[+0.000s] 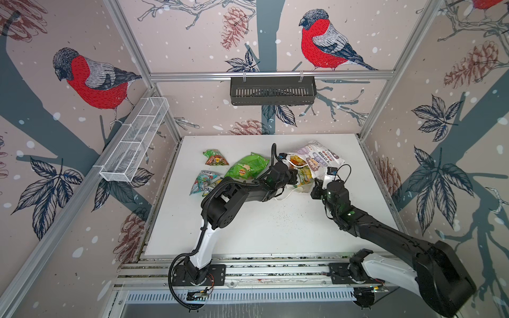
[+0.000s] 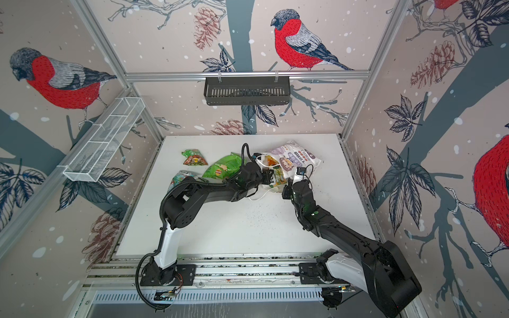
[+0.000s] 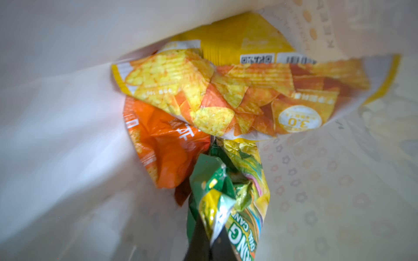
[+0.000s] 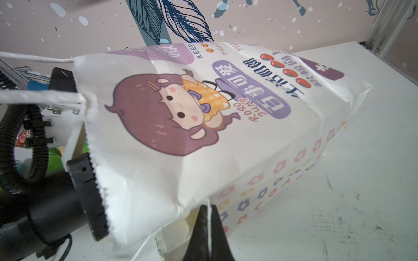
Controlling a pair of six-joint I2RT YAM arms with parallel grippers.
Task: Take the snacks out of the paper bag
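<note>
The white printed paper bag lies on its side at the table's back right, mouth facing left. My left gripper is at the bag's mouth, shut on the crumpled end of a green and yellow candy packet. Beyond it in the left wrist view are a yellow chip bag and an orange packet. My right gripper is shut on the bag's paper near the mouth, a thin white edge showing between its fingers.
On the left of the table lie a large green snack bag, a small red-green packet and a blue packet. A yellow-green packet is partly behind my left arm. The table's front is clear.
</note>
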